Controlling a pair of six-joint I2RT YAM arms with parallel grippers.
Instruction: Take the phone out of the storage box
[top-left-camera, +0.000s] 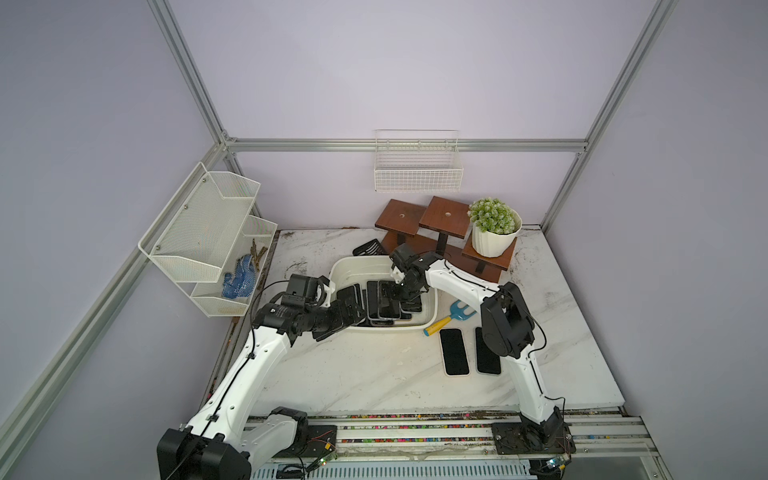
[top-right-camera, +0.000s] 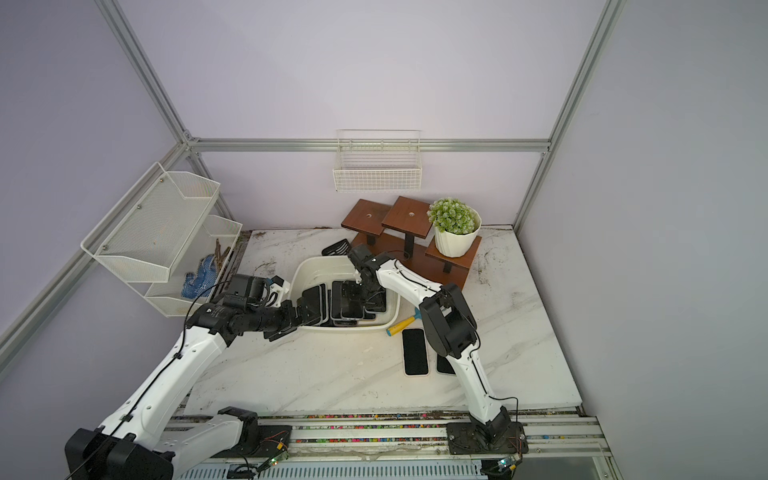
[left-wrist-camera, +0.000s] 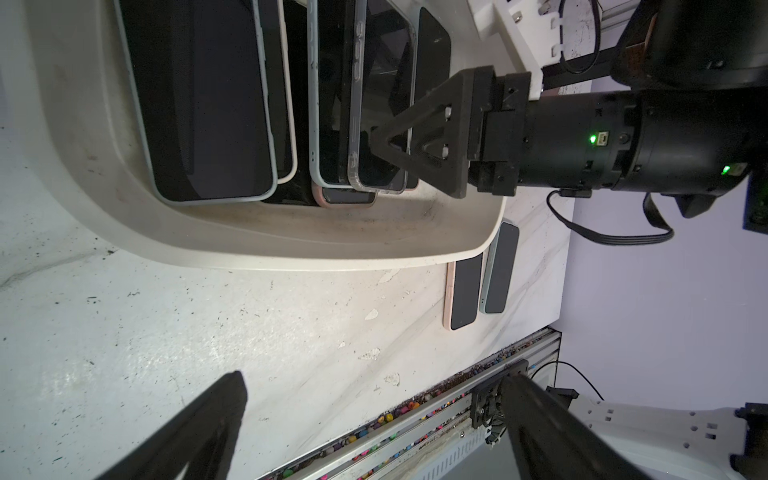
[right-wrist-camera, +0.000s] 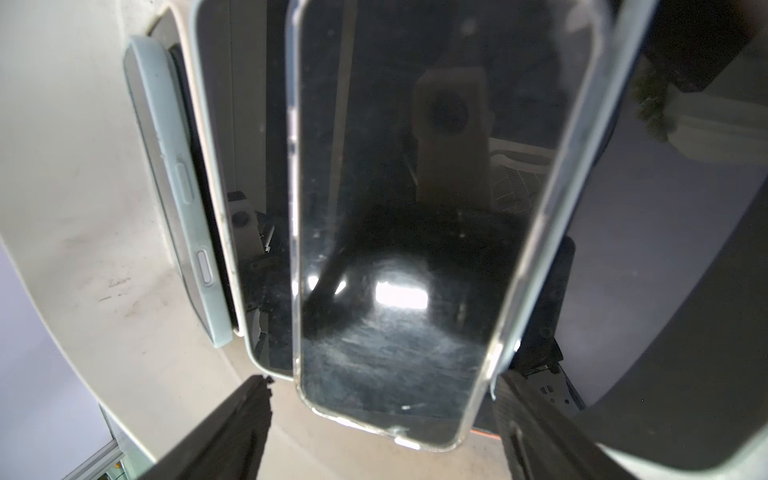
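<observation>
Several dark-screened phones lie in the white storage box (top-left-camera: 339, 265). In the right wrist view, a phone with a clear case edge (right-wrist-camera: 400, 320) lies on top of others, between the spread fingers of my right gripper. The right-hand finger (right-wrist-camera: 537, 428) is close to this phone's edge; whether it touches is unclear. A gap shows between the left-hand finger (right-wrist-camera: 220, 436) and the phone. My left gripper is open and empty at the box's left front. A wide phone (left-wrist-camera: 196, 104) rests against the wall at that end.
Two phones, one pale pink-edged (top-left-camera: 454, 352) and one darker (top-left-camera: 487, 356), lie on the table right of the box. A blue and yellow fork (top-left-camera: 446, 317) is behind them. Wooden stands (top-left-camera: 444, 216) and a potted plant (top-left-camera: 494, 228) fill the back right. The front middle is clear.
</observation>
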